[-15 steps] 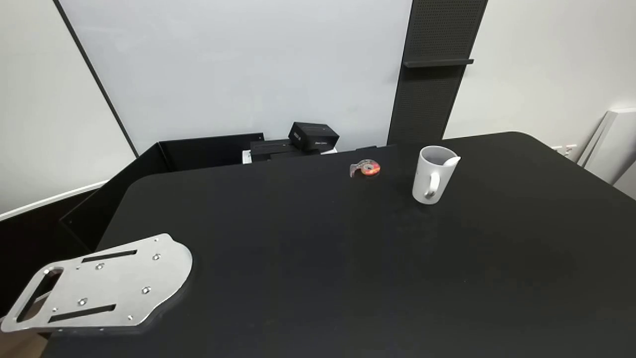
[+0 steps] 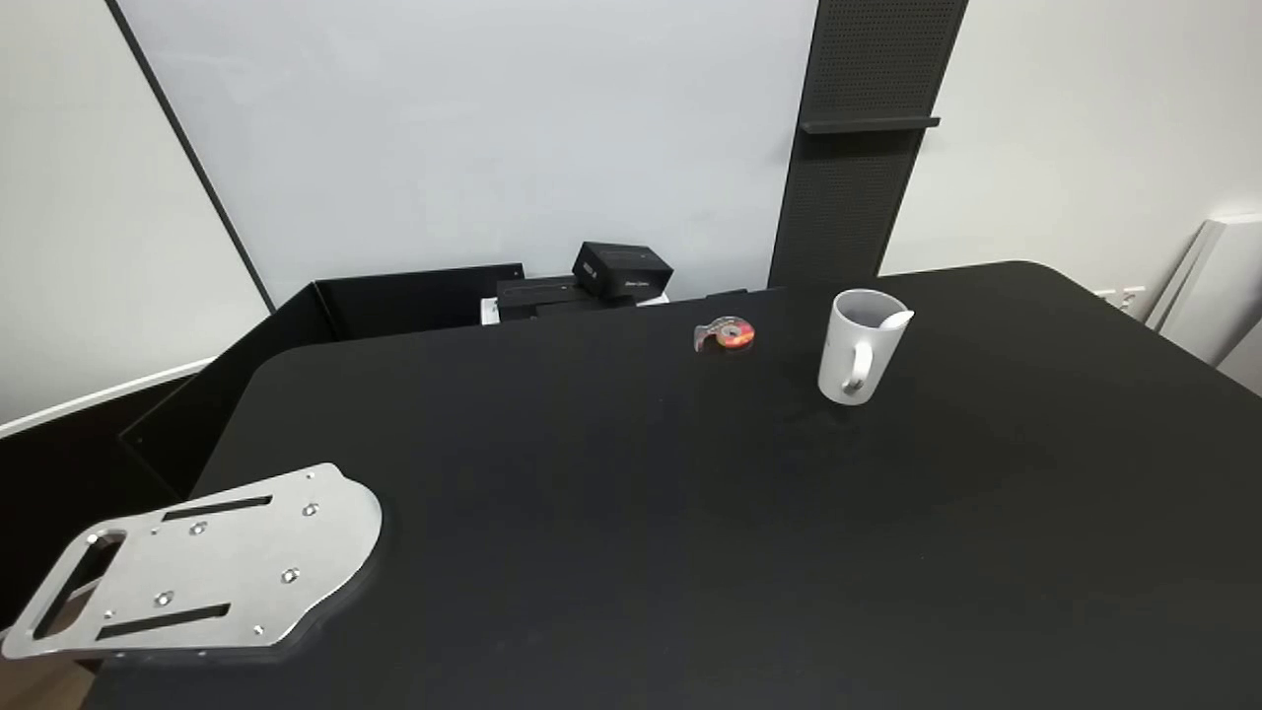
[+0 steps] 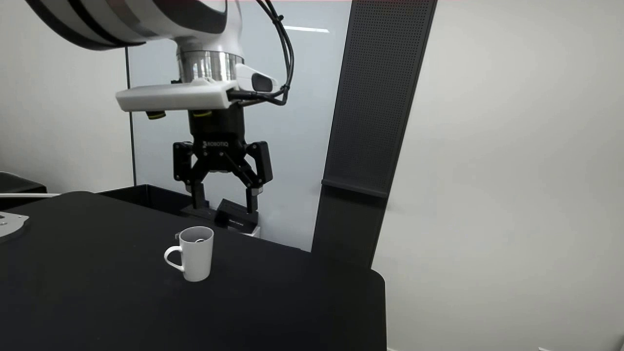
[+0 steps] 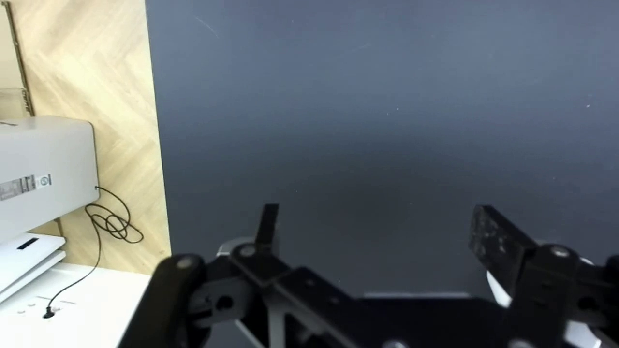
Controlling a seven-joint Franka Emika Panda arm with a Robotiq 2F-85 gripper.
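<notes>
A white mug (image 2: 846, 361) stands upright toward the right of the black table, with the white end of some utensil (image 2: 899, 319) leaning over its rim. Left of it and farther back lies a small clear tape dispenser (image 2: 728, 332) with a red-orange roll. In exterior view 2 my gripper (image 3: 225, 202) hangs above and behind the mug (image 3: 197, 257), pointing down. Its fingers are spread wide, with nothing between them. Bare dark tabletop shows between the fingertips in the wrist view, and a white object (image 4: 497, 289) is mostly hidden behind the right finger.
A silver slotted metal plate (image 2: 237, 562) sits at the table's left edge. Behind the table are a black bin (image 2: 402, 302) and dark boxes (image 2: 623, 271). The table's centre and front are clear.
</notes>
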